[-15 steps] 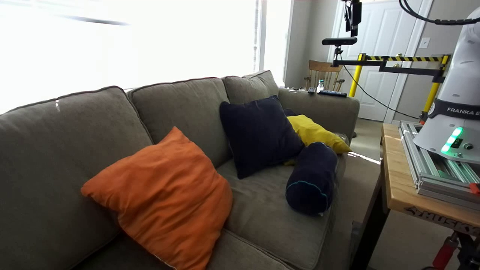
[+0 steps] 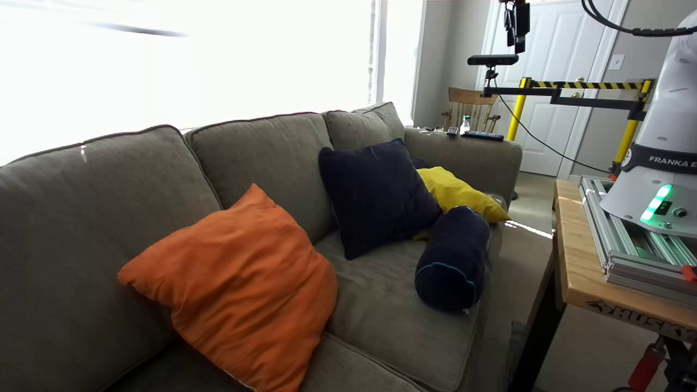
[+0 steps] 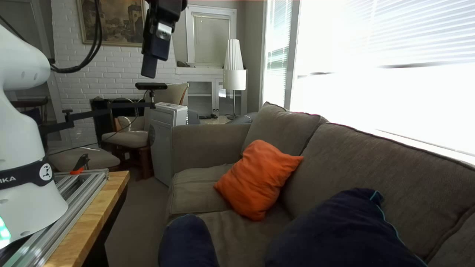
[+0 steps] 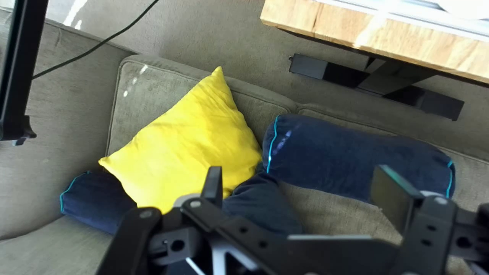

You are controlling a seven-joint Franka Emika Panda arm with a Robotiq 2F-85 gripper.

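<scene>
My gripper is open in the wrist view, its two fingers wide apart with nothing between them. It hangs high over the sofa, well clear of the pillows; in exterior view 2 its fingers (image 3: 149, 66) show at the upper left. Below it in the wrist view lie a yellow pillow (image 4: 183, 142) and a navy bolster (image 4: 348, 156) with turquoise piping. A square navy pillow (image 2: 379, 196) leans on the sofa back in exterior view 1. The orange pillow (image 2: 242, 281) rests against the backrest at the sofa's other end.
The grey-brown sofa (image 3: 191, 191) runs alongside the wooden workbench (image 2: 578, 261) that carries the arm's base, with a strip of floor between them. A camera (image 2: 493, 60) on a black boom stands near the gripper. Remotes (image 2: 482, 136) lie on the sofa arm.
In exterior view 1 the gripper has shifted very slightly right. The pillows have not moved.
</scene>
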